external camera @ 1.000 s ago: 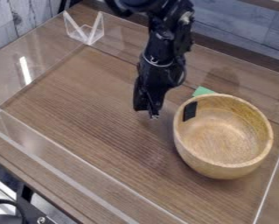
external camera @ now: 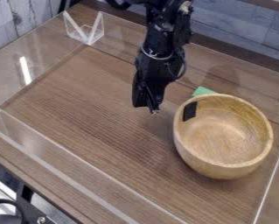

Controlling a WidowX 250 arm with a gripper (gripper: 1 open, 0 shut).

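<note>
My black gripper (external camera: 148, 92) hangs over the middle of the wooden table, just left of a large beige round bin (external camera: 219, 144) with a dark patch on its rim. The gripper appears shut, with nothing visible between its fingers. Behind the bin a small green object (external camera: 202, 92) is partly hidden.
The table (external camera: 72, 114) is bare across its left and front. Low walls edge the back and sides. A white wire-like bracket (external camera: 86, 31) stands at the back left, and a black cable lies at the lower left corner.
The gripper has shifted slightly to the left and up in the view. The bin and green object have not moved.
</note>
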